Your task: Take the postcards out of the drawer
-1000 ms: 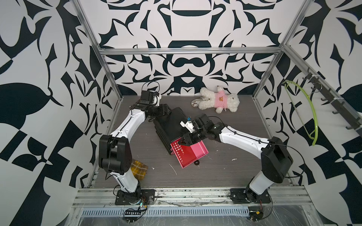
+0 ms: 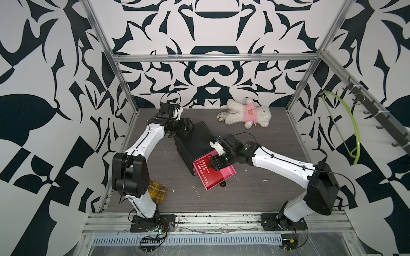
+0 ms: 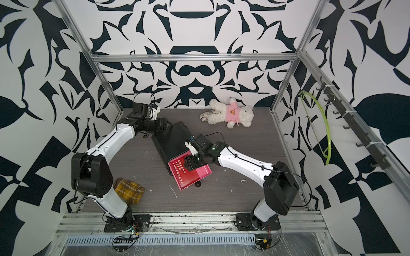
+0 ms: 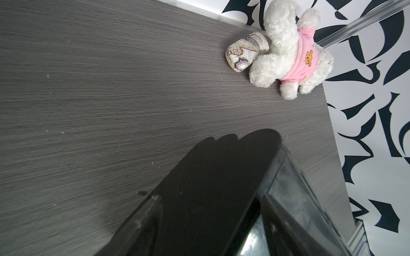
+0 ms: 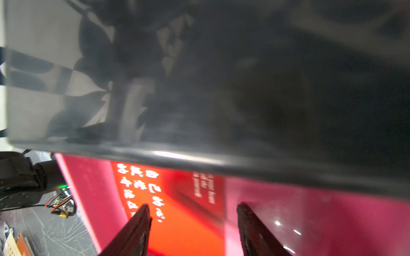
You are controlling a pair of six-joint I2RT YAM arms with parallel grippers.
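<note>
The pink drawer point(image 2: 229, 171) stands pulled out of the black box point(image 2: 194, 138). A red postcard point(image 2: 205, 177) with white writing lies in it, towards its left side; whether more cards lie beneath is hidden. Over the drawer, close to the box front, is my right gripper. Its fingers point(image 5: 138, 230) are apart, with the red card point(image 5: 179, 217) below, its right edge within the gap, and nothing visibly clamped. At the box's back left corner my left gripper is open, its fingers on either side of the black box point(image 4: 213, 175).
A white plush toy point(image 2: 249, 112) in pink lies at the back wall. A yellow plaid cloth point(image 2: 158, 192) lies near the left arm's base. The drawer's dark round knob point(image 2: 223, 184) faces front. Table right of the drawer is clear.
My right gripper has moved a little to the right and towards the front over the drawer, and more of the card's writing shows. The left arm stays where it was.
</note>
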